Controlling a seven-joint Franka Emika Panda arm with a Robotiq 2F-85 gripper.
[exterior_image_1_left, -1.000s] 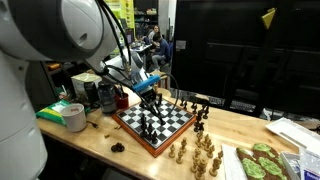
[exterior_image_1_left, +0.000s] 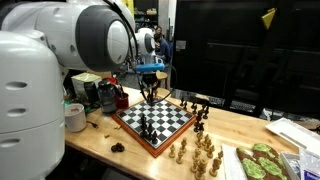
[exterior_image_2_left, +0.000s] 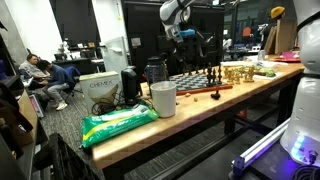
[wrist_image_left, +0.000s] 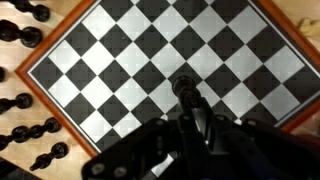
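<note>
A black chess piece (wrist_image_left: 184, 84) shows at the fingertips of my gripper in the wrist view, and the gripper is shut on it. Below lies the black-and-white chessboard (wrist_image_left: 118, 42) with a brown border; the squares around the piece are empty. In exterior view 1, my gripper (exterior_image_1_left: 151, 91) hangs over the far half of the board, its tips small and dark. A few black pieces (exterior_image_1_left: 149, 131) stand at the board's near edge. How high the held piece is above the squares is hard to tell.
Gold pieces (exterior_image_1_left: 200, 154) stand on the table right of the board, and more black pieces (exterior_image_1_left: 201, 112) line its far right side. A green-patterned item (exterior_image_1_left: 261, 163) and a white tray (exterior_image_1_left: 293, 133) lie farther right. A white cup (exterior_image_1_left: 75, 117) stands left.
The arm has swung back and upward, carrying the gripper from nearer the black pieces on the board's near side toward its far half. The standing pieces look unchanged.
</note>
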